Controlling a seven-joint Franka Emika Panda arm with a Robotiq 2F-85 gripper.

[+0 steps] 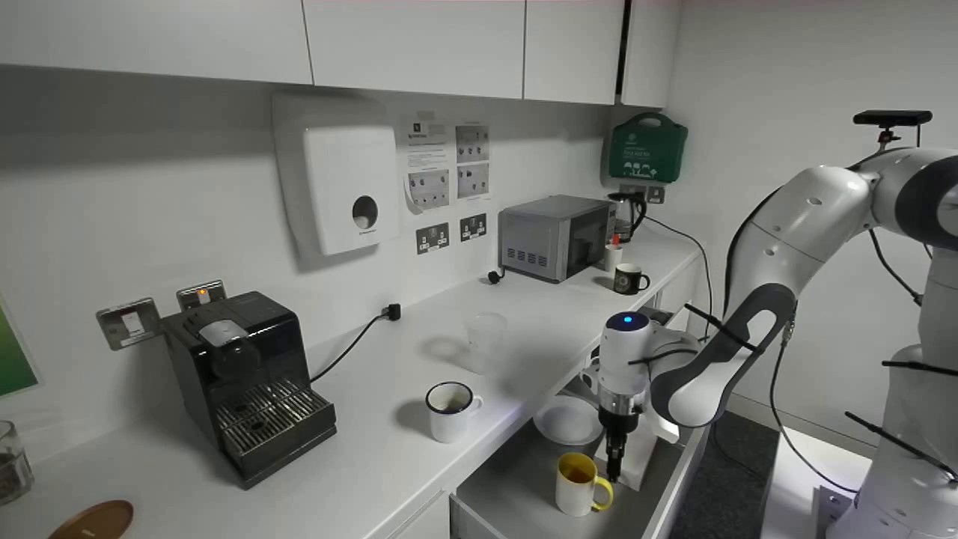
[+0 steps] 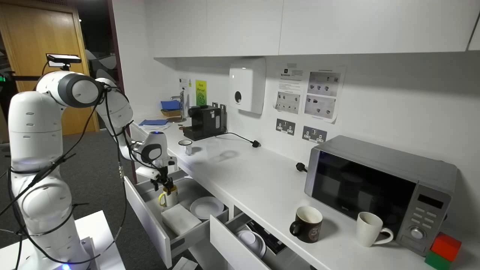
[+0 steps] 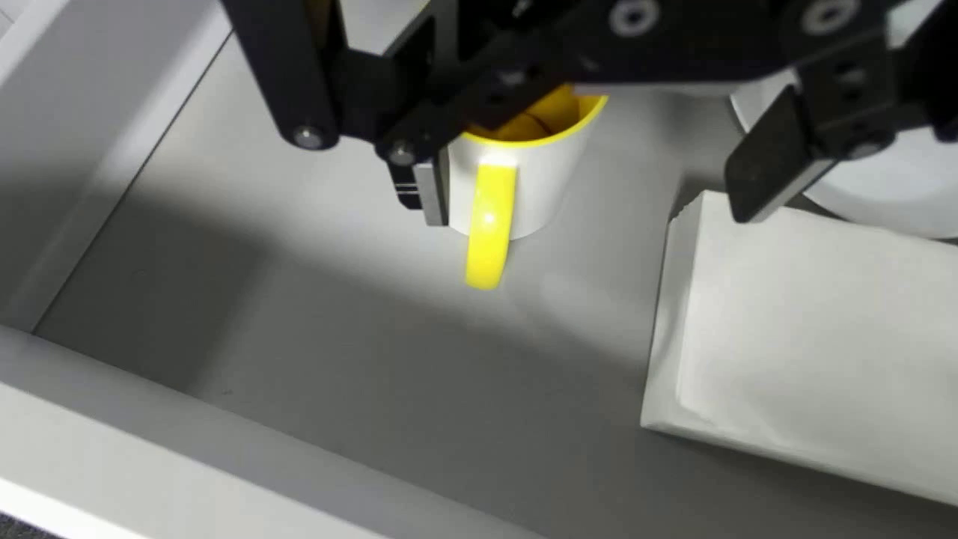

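A white mug with a yellow inside and yellow handle stands upright in the open drawer. In the wrist view the mug has its handle pointing toward the bottom of the picture, and the gripper hides part of its rim. My gripper is open, its fingers spread wide. The left finger lies close by the mug's left side; whether it touches cannot be told. The right finger is well clear, over the edge of a white box. Nothing is gripped.
In the same drawer, a white plate lies beyond the white box. A second drawer with dishes is also open. On the counter stand a black-rimmed white mug, a coffee machine and a microwave. The drawer floor nearest its front is bare.
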